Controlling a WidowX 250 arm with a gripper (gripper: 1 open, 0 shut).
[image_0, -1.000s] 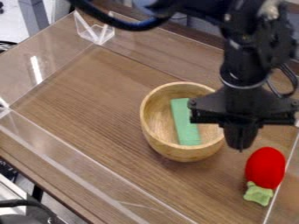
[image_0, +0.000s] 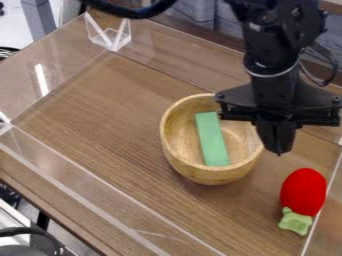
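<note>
A wooden bowl (image_0: 181, 140) sits on the table, holding a green rectangular block (image_0: 211, 138). Over its right side hangs my black gripper (image_0: 278, 140), shut, with nothing visible between its fingers. Below it on the right, a red oval object (image_0: 303, 191) lies by a small light-green piece (image_0: 295, 220).
A clear plastic holder (image_0: 108, 32) stands at the back left. The wooden table (image_0: 94, 120) is clear on the left and front. A light strip runs along the right edge.
The gripper has risen a little and shifted slightly, moving away from the red object. The objects on the table look unmoved.
</note>
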